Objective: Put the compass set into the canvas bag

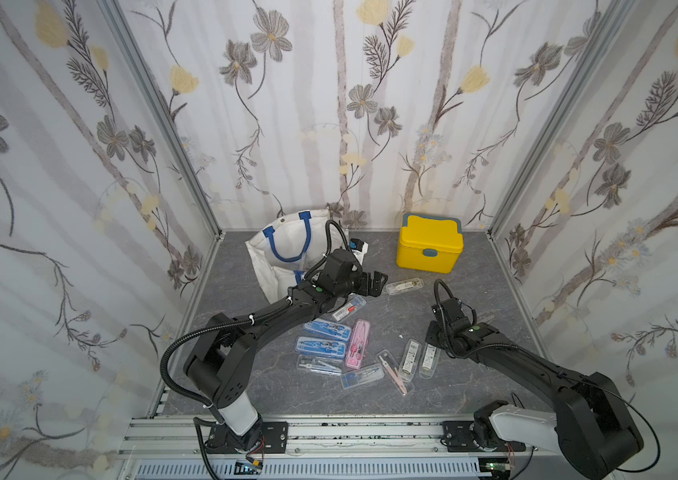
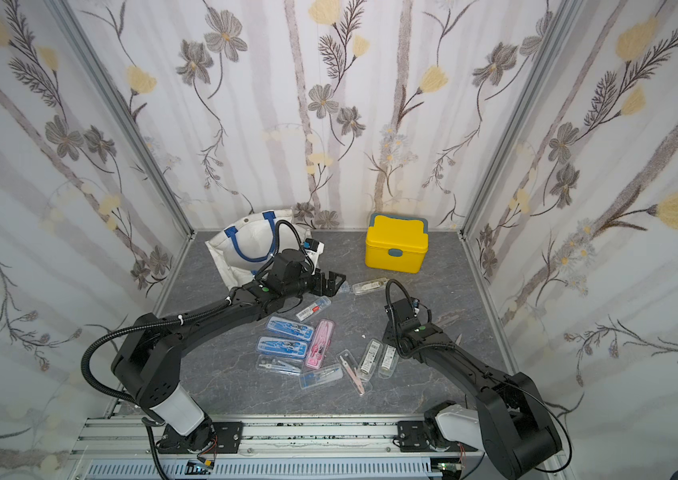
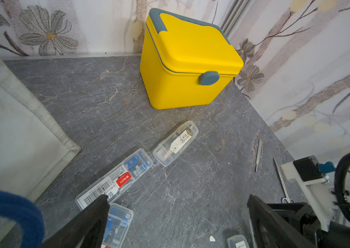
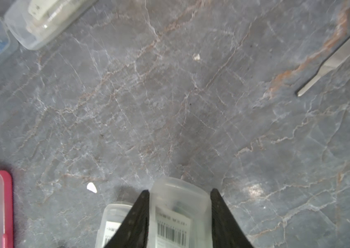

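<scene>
A clear compass set case with a white barcode label (image 4: pixel 171 227) sits between the fingers of my right gripper, which press against both its sides. From above, that case (image 1: pixel 428 361) shows partly below the right gripper, beside a similar clear case (image 1: pixel 409 359). Whether it is clear of the table is hard to tell. The white canvas bag with blue handles (image 1: pixel 279 254) stands at the back left, its front partly hidden by the left arm. My left gripper is open in front of the bag, nothing between its fingers.
Several cases lie about, among them a pink one (image 1: pixel 358 344) and a blue one (image 1: pixel 320 347). A yellow box (image 1: pixel 429 244) stands at the back right. Scissors (image 3: pixel 283 181) and a thin metal tool (image 3: pixel 258 155) lie on the right. The table's centre is strewn with cases.
</scene>
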